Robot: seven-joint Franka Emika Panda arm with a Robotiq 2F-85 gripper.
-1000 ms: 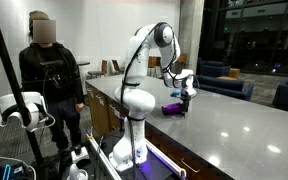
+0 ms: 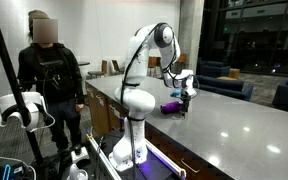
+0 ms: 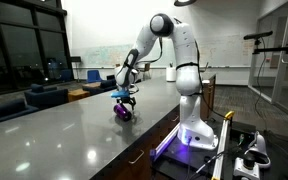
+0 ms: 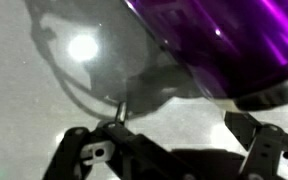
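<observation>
A shiny purple cylindrical object (image 4: 229, 40) with a silvery rim at its near end fills the upper right of the wrist view. In exterior view 1 the purple object (image 2: 170, 107) appears at table level, just left of my gripper (image 2: 184, 110). From the other side, exterior view 2 shows the purple object (image 3: 122, 111) close by the gripper. My gripper is open, its fingers well apart at the bottom of the wrist view. The rim comes close to the right finger; whether they touch, I cannot tell.
The grey tabletop (image 2: 219, 125) is broad and bare to the right of the arm. A person (image 2: 52, 75) stands to the left in exterior view 1, beyond the table's edge. Dark blue chairs (image 2: 224, 86) stand behind the table.
</observation>
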